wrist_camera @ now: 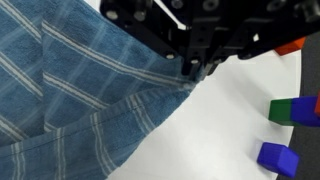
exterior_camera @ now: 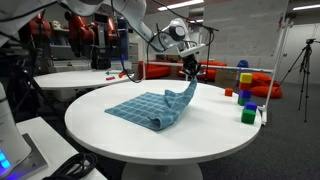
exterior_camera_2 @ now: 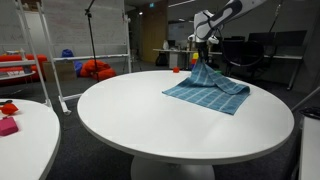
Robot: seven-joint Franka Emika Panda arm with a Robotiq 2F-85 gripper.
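Observation:
A blue checked cloth (exterior_camera: 150, 107) lies partly spread on the round white table (exterior_camera: 110, 135). One corner of it rises to my gripper (exterior_camera: 191, 76), which is shut on that corner above the table. In the wrist view the cloth (wrist_camera: 110, 90) fills the left side and narrows to a tip at my gripper. Seen from the other side, the raised part of the cloth (exterior_camera_2: 207, 76) hangs below the gripper (exterior_camera_2: 203, 62), and the flat part (exterior_camera_2: 215, 98) rests near the table's far right.
Coloured blocks stand at the table's right edge, among them a green block (exterior_camera: 249, 115) and a red block (exterior_camera: 229, 92). A blue block (wrist_camera: 278, 159) shows in the wrist view. The table's front (exterior_camera_2: 170, 135) is bare.

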